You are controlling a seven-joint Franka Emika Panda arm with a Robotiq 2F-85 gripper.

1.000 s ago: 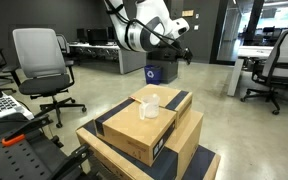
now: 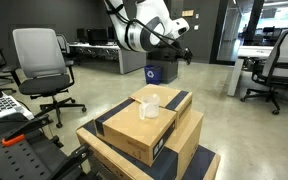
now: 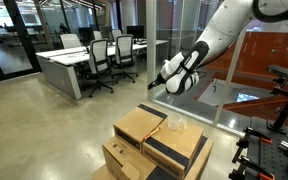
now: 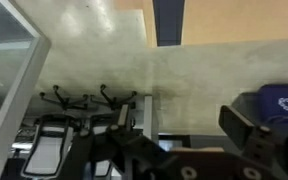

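My gripper stands open in the wrist view, its dark fingers wide apart with only floor showing between them. A translucent white cup [image 2: 150,105] rests on a cardboard box [image 2: 136,126] in exterior view 1. In exterior view 2 the cup [image 3: 171,123] appears pale and faint on the boxes. The white arm [image 2: 152,30] is raised behind the boxes, so the gripper is well above and apart from the cup. The wrist view shows a box edge with a dark strip [image 4: 169,20] at its top but not the cup.
Several stacked boxes form steps below the cup. A blue bin [image 2: 154,74] stands on the floor behind them. Office chairs [image 2: 46,71] are off to the left and right. A dark table [image 2: 24,155] occupies the near left corner. Open floor [image 3: 49,120] lies left of the boxes.
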